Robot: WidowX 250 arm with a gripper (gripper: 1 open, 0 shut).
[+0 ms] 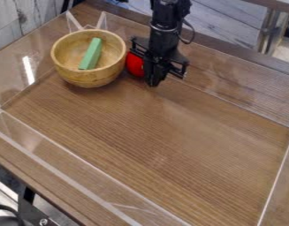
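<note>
The black gripper hangs low over the table at the upper middle, its fingers pointing down around a red object. The red object is mostly hidden behind the gripper, beside the right rim of a wooden bowl. Whether the fingers are closed on it cannot be told.
A tan wooden bowl with a green object inside stands at the upper left. The wooden table is clear across the front and right. A pale wall edge runs along the top corners.
</note>
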